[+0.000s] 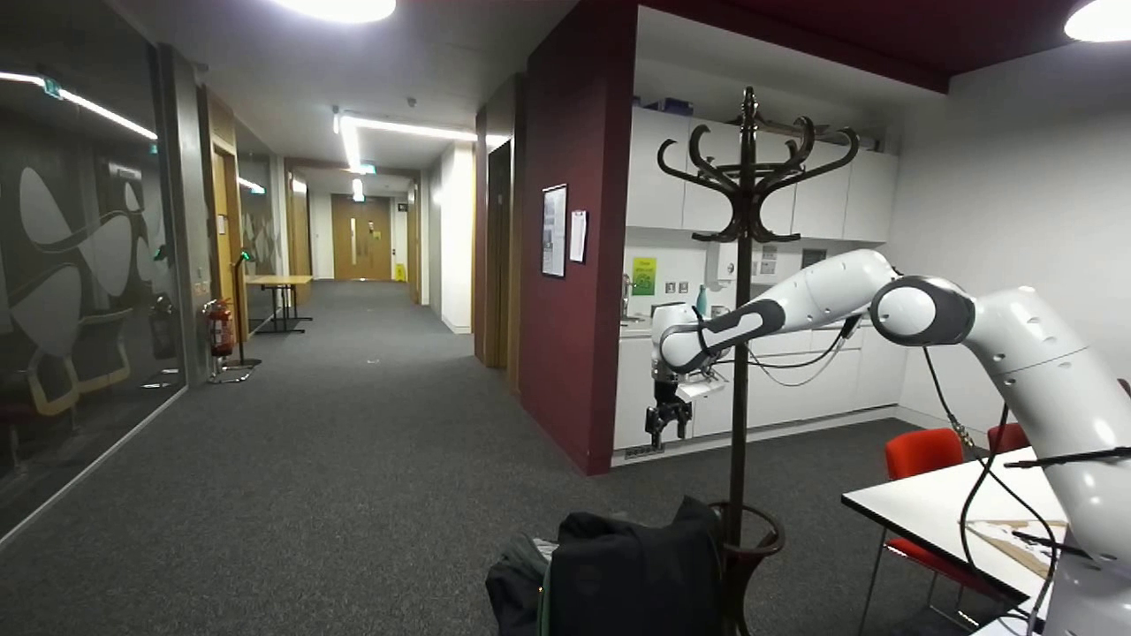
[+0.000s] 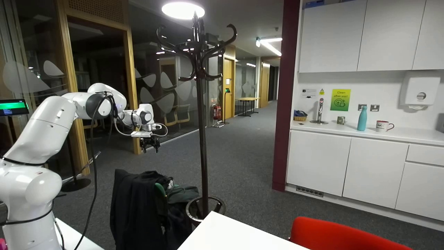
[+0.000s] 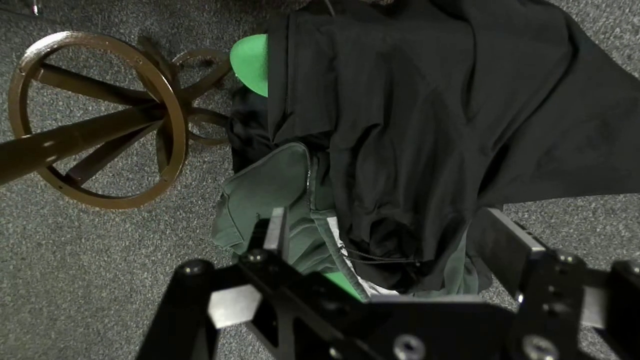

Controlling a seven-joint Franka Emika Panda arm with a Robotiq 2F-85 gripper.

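My gripper stands open in the air, well above the floor, with nothing between its fingers. In the wrist view its two fingers are spread wide over a heap of clothing below. A black garment is draped over a chair whose green back shows at one side. Next to it lies a dark green garment with a pale edge. A tall brown coat stand rises beside the chair, and no garment hangs on its curved hooks.
A white table and a red chair stand near the coat stand. Along the wall runs a kitchen counter with a teal bottle and a mug. Open carpet stretches towards the corridor.
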